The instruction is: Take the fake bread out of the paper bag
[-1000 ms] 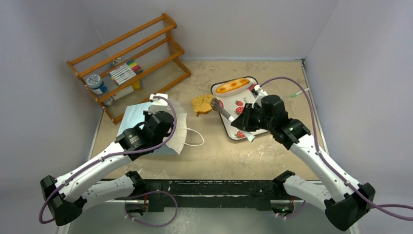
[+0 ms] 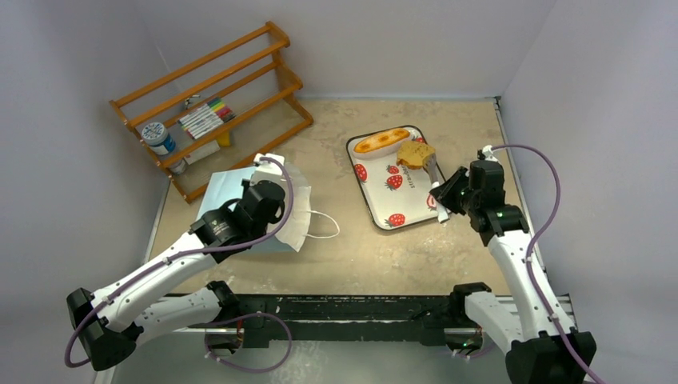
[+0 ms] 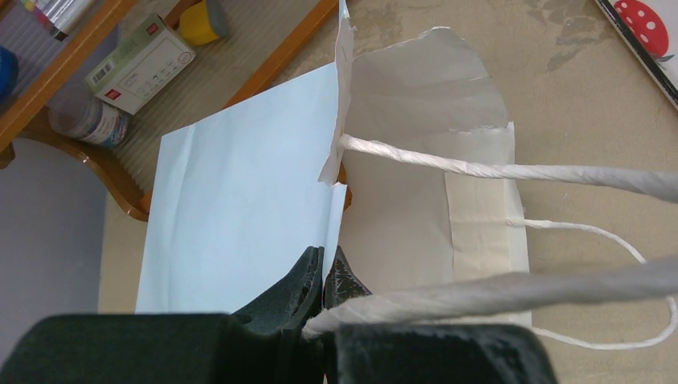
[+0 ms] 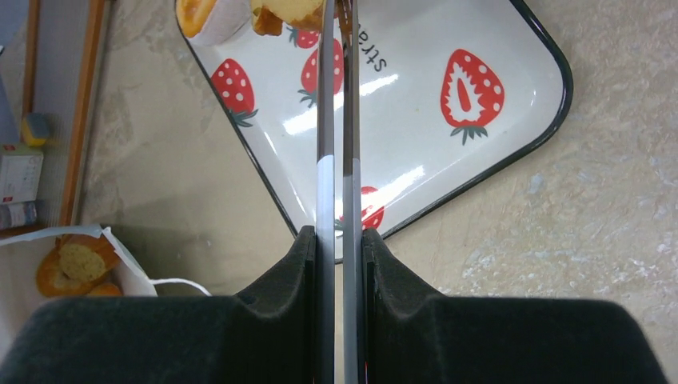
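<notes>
My left gripper is shut at the edge of the paper bag point(image 3: 236, 200), pinching it, beside the white rope handles. In the right wrist view, more fake bread point(image 4: 84, 260) shows inside the bag. My right gripper grips metal tongs point(image 4: 325, 120), whose far end is at a fake bread slice point(image 2: 414, 154) over the right part of the strawberry tray point(image 2: 368, 192). A long orange fake bread point(image 2: 382, 141) lies along the tray's back.
A wooden rack point(image 2: 240, 108) with jars, markers and boxes stands at the back left. The tabletop point(image 2: 320, 264) is clear in front and between bag and tray. Walls close in on both sides.
The tongs and bread slice have moved right, from beside the tray to over it, with the right arm. The left arm and bag are nearly still.
</notes>
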